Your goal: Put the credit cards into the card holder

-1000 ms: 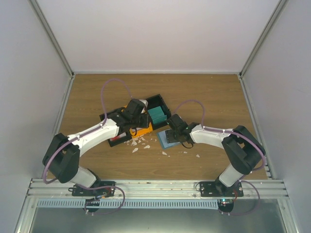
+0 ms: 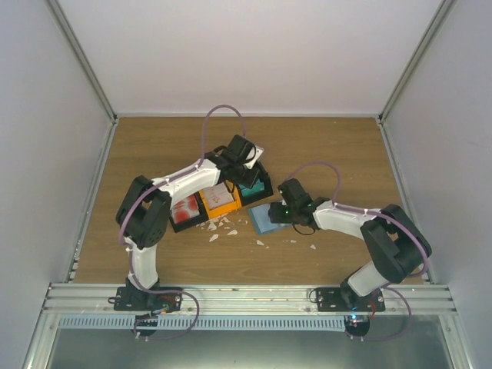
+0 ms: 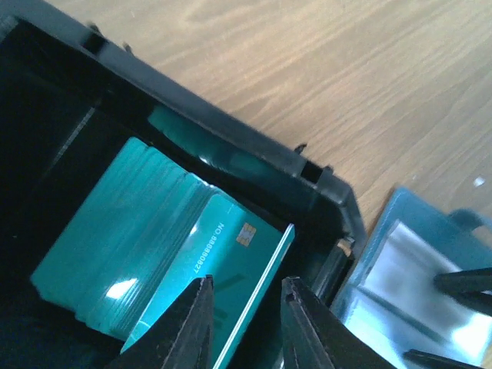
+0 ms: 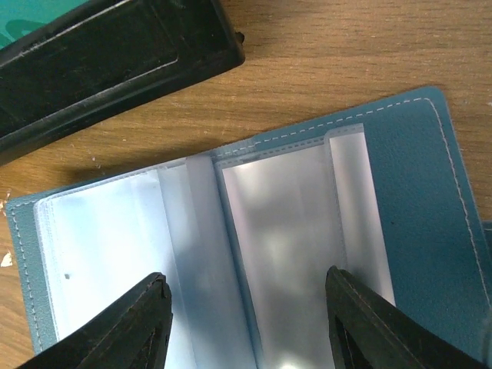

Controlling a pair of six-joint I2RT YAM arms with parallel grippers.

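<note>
In the left wrist view, several teal cards (image 3: pixel 119 231) lean in a black box, the front one (image 3: pixel 223 250) standing a little apart with its pale edge up. My left gripper is over them, fingers apart, with that edge showing between its fingers; contact cannot be told. The blue card holder (image 4: pixel 407 184) lies open on the table, its clear pockets (image 4: pixel 284 207) facing up with no teal card visible in them. Above the pockets my right gripper stands open and empty.
The black box's wall (image 4: pixel 123 69) is close to the holder's edge. An orange box (image 2: pixel 223 209) and another dark box with red cards (image 2: pixel 184 209) stand to the left. Pale scraps (image 2: pixel 214 237) litter the wood in front. Far and right table areas are free.
My left gripper has moved right and away from the robot, from the orange box to the box of teal cards. The right gripper has shifted slightly to the right over the holder.
</note>
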